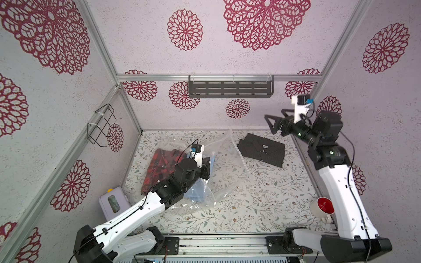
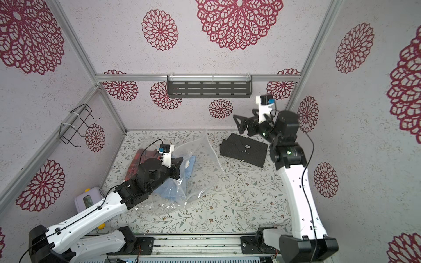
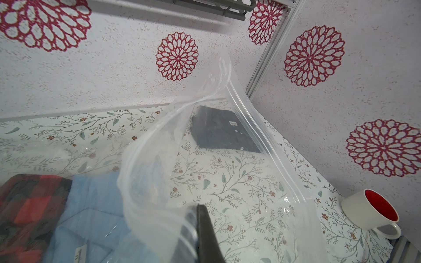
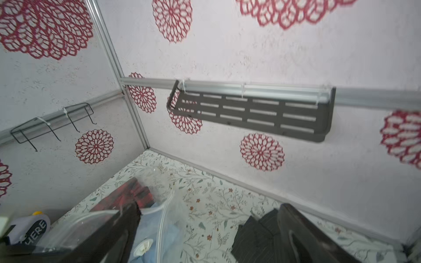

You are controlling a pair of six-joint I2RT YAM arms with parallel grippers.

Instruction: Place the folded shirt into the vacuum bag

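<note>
The clear vacuum bag (image 1: 230,175) lies across the left and middle of the table, its mouth raised and gaping to the right. Inside are a red-black plaid garment (image 3: 37,203) and a folded blue shirt (image 3: 94,214). At the bag's upper rim, my left gripper (image 1: 207,169) is shut on the thin plastic; the left wrist view shows the film meeting its dark finger (image 3: 206,236). A folded dark grey shirt (image 1: 263,150) lies flat right of the bag's mouth. My right gripper (image 1: 275,124) hangs high above and in front of that shirt, open and empty.
A white mug with red inside (image 1: 323,206) stands at the right front edge. A lilac container (image 1: 114,203) is at the left. A grey shelf (image 1: 231,89) and a wire rack (image 1: 101,125) hang on the walls. The table's right front is clear but for the mug.
</note>
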